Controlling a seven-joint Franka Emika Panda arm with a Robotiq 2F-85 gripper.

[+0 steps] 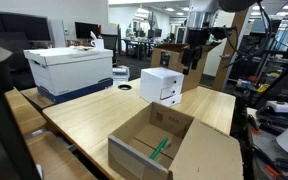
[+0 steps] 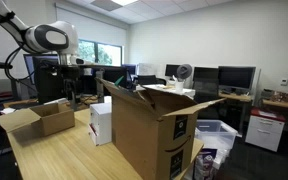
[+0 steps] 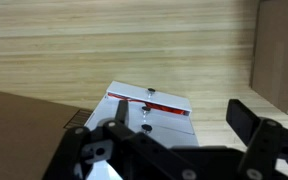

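My gripper is open in the wrist view, with a wide gap and nothing held between its two black fingers. Below that gap lies a white box-like object with a red strip and small dark knobs; the gripper hides part of it. From exterior view 1, the gripper hangs in the air near a white box on the wooden table. An open cardboard box stands closer to the camera, a green object inside it. In exterior view 2, the gripper hangs above the table.
A lidded white storage box stands at the table's back left. A tall cardboard box blocks the near side in exterior view 2. Bare wood shows between the storage box and the open carton. Cardboard fills the wrist view's lower left.
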